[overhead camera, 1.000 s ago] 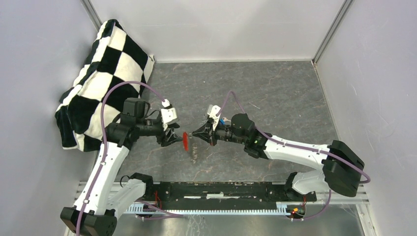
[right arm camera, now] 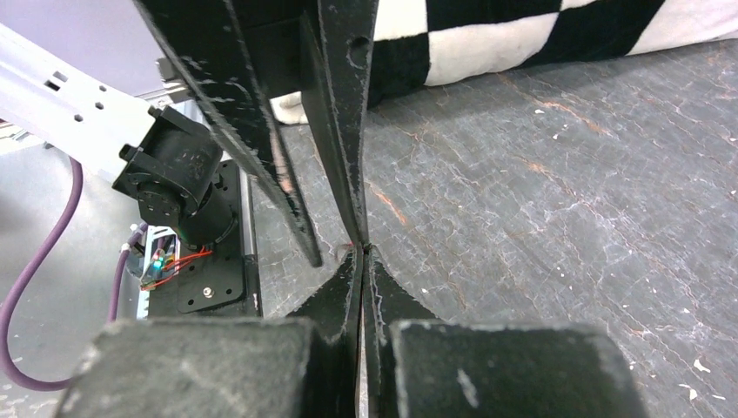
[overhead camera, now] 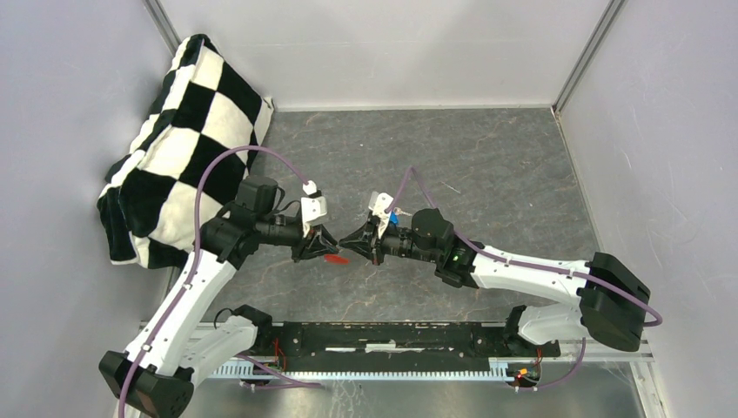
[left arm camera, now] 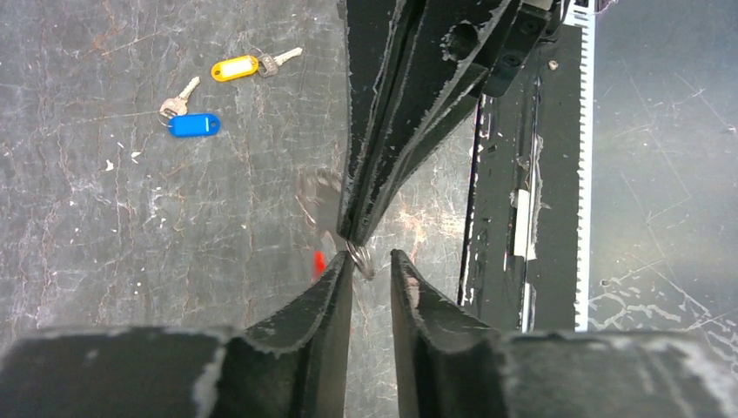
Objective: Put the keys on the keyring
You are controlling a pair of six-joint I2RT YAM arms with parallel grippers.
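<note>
My right gripper [overhead camera: 342, 243] is shut, with a small metal ring [left arm camera: 361, 261] projecting from its fingertips. My left gripper stands open around that ring, a fingertip on either side in the left wrist view. The red handle of a grey metal tool is beneath the meeting tips, mostly hidden in the left wrist view. Beside it a grey, motion-blurred shape [left arm camera: 322, 196] cannot be made out clearly. On the table lie a key with a blue tag [left arm camera: 194, 125] and a key with a yellow tag [left arm camera: 235, 69]. In the right wrist view, the left fingers [right arm camera: 300, 231] come close to my right gripper.
A black-and-white checkered cushion [overhead camera: 187, 148] leans in the back left corner. Grey tabletop [overhead camera: 513, 174] lies clear behind the right arm. Along the front runs a black rail [overhead camera: 392, 335], and walls enclose the sides and back.
My left gripper has moved right until its tips meet the right gripper's. The red handle has swung from hanging upright to lying slanted. The right arm has barely shifted.
</note>
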